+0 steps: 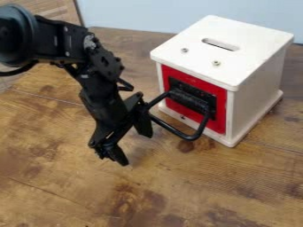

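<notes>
A white wooden box (pixel 258 80) with a slot on top stands right of centre, its front face a red panel (pixel 180 76) holding a black fitting with a looped black handle (pixel 190 135) that sticks out toward the lower left. My black gripper (pixel 133 142) points down just left of the handle, its upper finger close to the handle's left end. Whether they touch, and how far the fingers stand apart, is hard to tell.
The wooden tabletop (pixel 151 199) is clear in front and to the left. A pale wall runs behind, with a wooden board at the back left.
</notes>
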